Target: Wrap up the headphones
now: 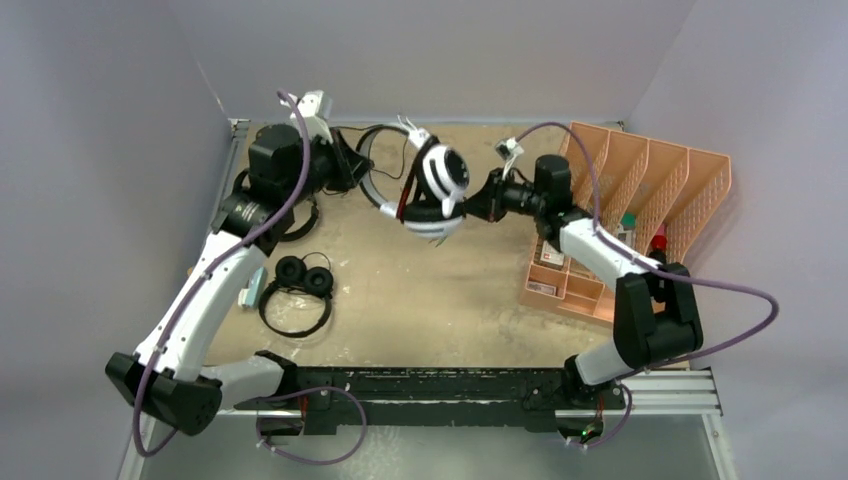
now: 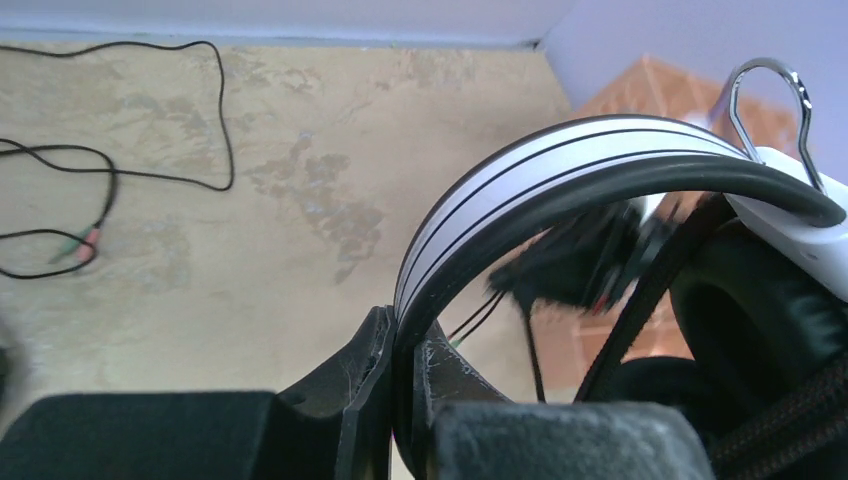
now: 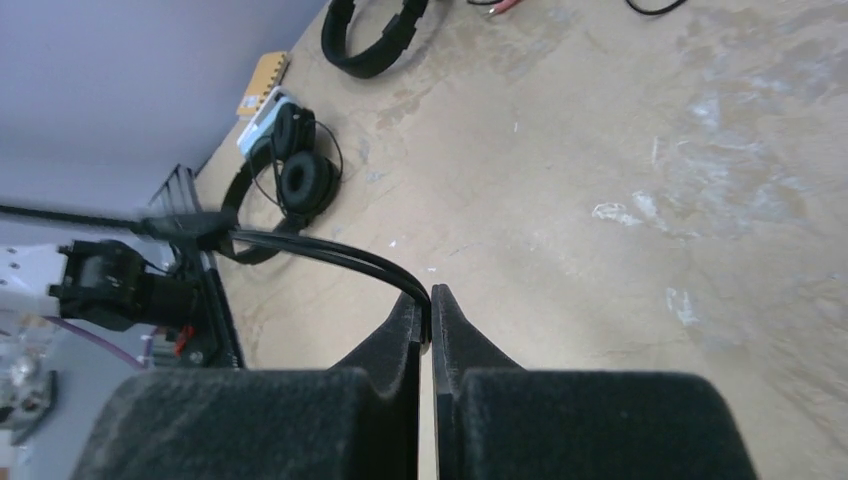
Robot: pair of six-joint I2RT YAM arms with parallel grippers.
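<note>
The white-and-black headphones (image 1: 445, 170) hang in the air between my grippers, cord wrapped around them. My left gripper is shut on their headband (image 2: 570, 150), which arches to the right in the left wrist view. My right gripper, just right of and partly behind the headphones in the top view, is shut on the dark doubled cable (image 3: 340, 253), which runs off to the left in the right wrist view.
Black headphones (image 1: 305, 285) lie at the table's left, another pair (image 3: 370, 55) behind them, with loose cables (image 2: 140, 175) at the back. A salmon compartment organizer (image 1: 690, 170) holds items on the right. The middle table (image 1: 430, 300) is bare.
</note>
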